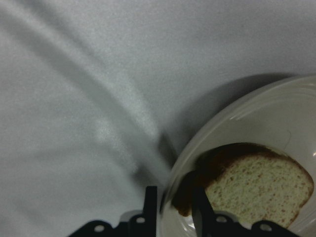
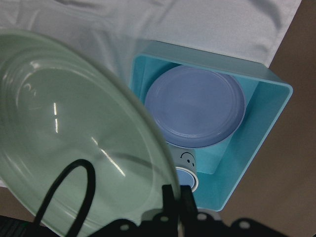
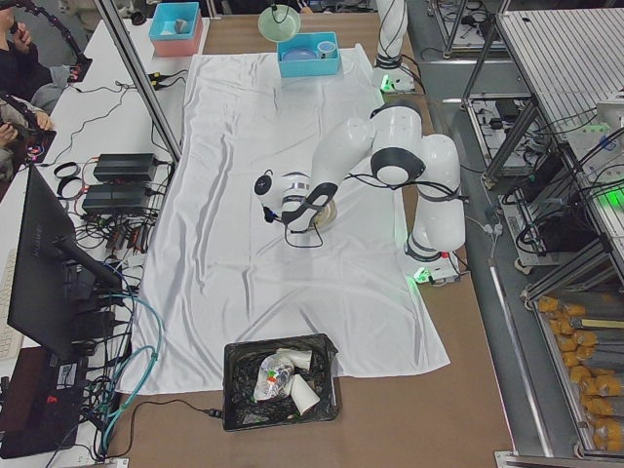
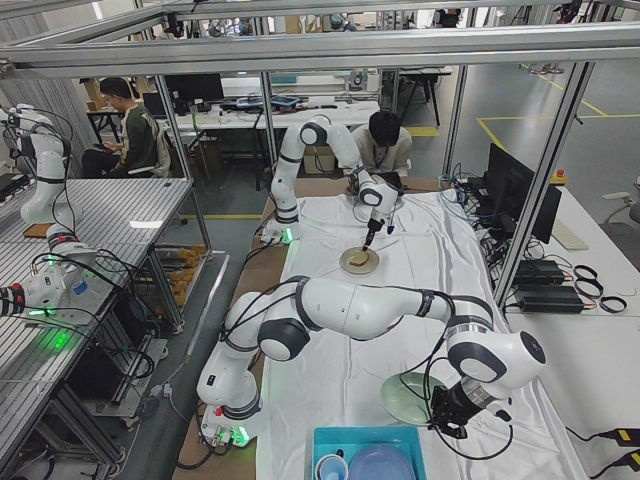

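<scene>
A pale green plate (image 2: 79, 113) is held at its rim by my right gripper, shut on it, beside the blue bin (image 2: 266, 118); it also shows in the camera right view (image 4: 405, 398). The bin holds a blue-purple plate (image 2: 195, 103) and a white cup with a smile face (image 2: 182, 160). A slice of bread (image 1: 256, 187) lies in a pale dish (image 1: 291, 108) on the white cloth (image 1: 84, 163). My left gripper is open over that dish's rim, one finger inside near the bread's crust, the other outside.
A black bin (image 3: 234, 390) with bags and white items stands at the cloth's near edge. Monitors and cables line one side. Much of the cloth between the two arms is clear.
</scene>
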